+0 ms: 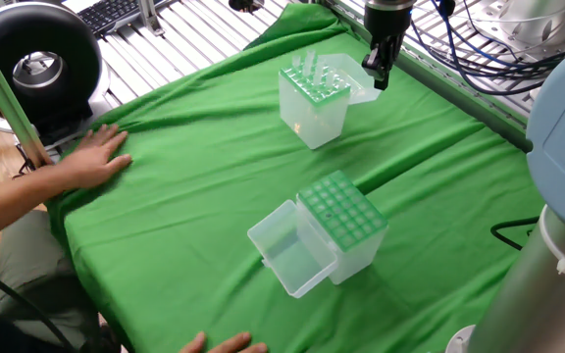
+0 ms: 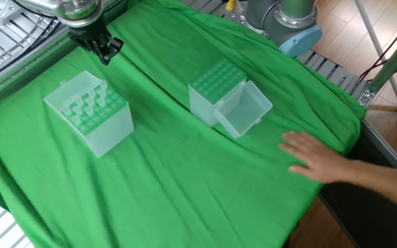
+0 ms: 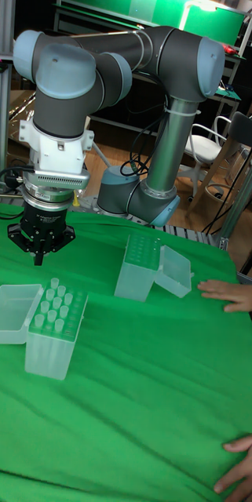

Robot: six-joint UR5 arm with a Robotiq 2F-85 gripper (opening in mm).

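One translucent tip box (image 1: 314, 120) with a green top stands towards the back of the cloth, its clear lid (image 2: 74, 91) folded open. Several clear tubes or tips (image 3: 54, 305) stick up from part of its grid. The second box (image 1: 356, 257) also has an open lid (image 1: 292, 253); nothing is seen standing up from its green grid (image 2: 217, 80). My black gripper (image 3: 39, 261) hangs pointing down near the first box, apart from it and above the cloth. No object shows at its fingertips, but the gap between them is too small to make out.
A person's hand (image 1: 98, 157) rests at the cloth's edge, with another hand (image 3: 245, 468) nearer the camera in the third view. Cables (image 1: 479, 61) lie behind the gripper. Green cloth (image 2: 178, 186) is bare around and between the boxes.
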